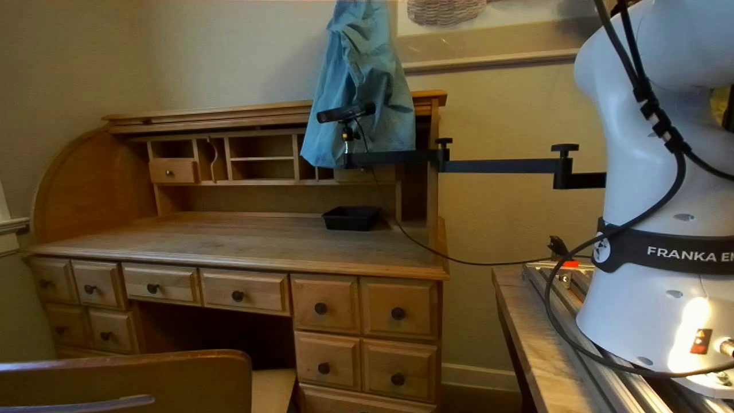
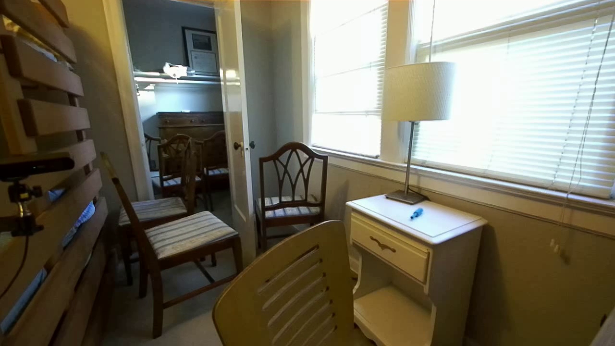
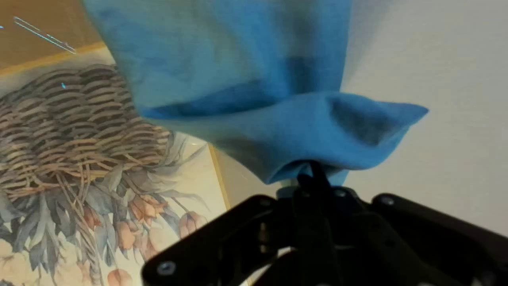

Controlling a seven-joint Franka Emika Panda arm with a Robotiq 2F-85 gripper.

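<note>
A blue cloth [image 1: 364,82] hangs in front of the desk's upper right part, its top running out of exterior view 1. In the wrist view, the same cloth [image 3: 228,52] reaches down in folds to the tips of my gripper. The black fingers are together, with a gathered bit of the thin cloth pinched at their tips. Neither exterior view shows the gripper itself; only the white arm's base and lower links [image 1: 660,172] stand at the right.
A rolltop desk [image 1: 234,237] carries a black tray [image 1: 351,218]; most of its top is bare. A camera [image 1: 346,112] on a black bar [image 1: 502,166] stands before the cloth. A framed picture [image 3: 85,138] hangs on the wall. A chair [image 1: 131,378] is in front.
</note>
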